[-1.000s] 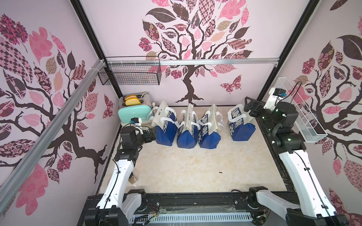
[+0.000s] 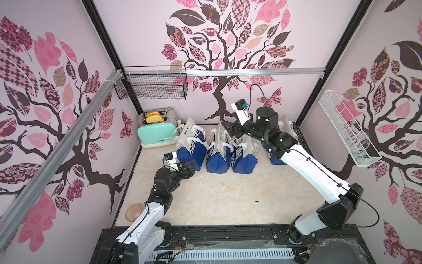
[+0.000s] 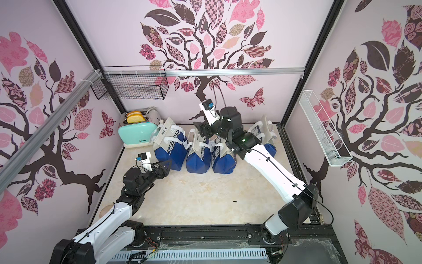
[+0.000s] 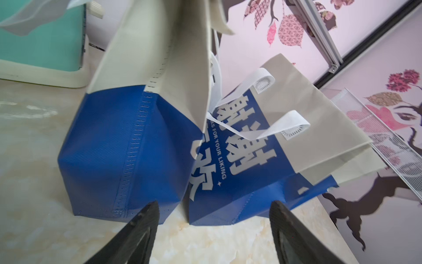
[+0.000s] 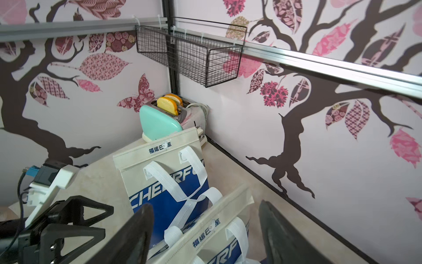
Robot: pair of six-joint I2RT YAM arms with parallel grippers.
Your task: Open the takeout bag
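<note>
Several blue-and-white takeout bags with white strap handles stand along the back of the table (image 2: 228,198): the leftmost (image 2: 193,154), two in the middle (image 2: 217,160) (image 2: 244,162), one at right (image 3: 269,147), partly behind the right arm. My left gripper (image 2: 186,169) is low in front of the leftmost bag, open with nothing between its fingers; in the left wrist view two bags fill the space beyond it. My right gripper (image 2: 233,129) hangs open above the middle bags, whose folded tops and straps show below it in the right wrist view.
A mint toaster (image 2: 156,134) stands at the back left. A black wire basket (image 2: 151,85) hangs above it, a white wire rack (image 2: 349,127) on the right wall. The front half of the table is clear between the arms.
My right gripper has swung leftward from beside the right wall to above the middle bags. My left gripper has moved slightly right and down toward the table's middle.
</note>
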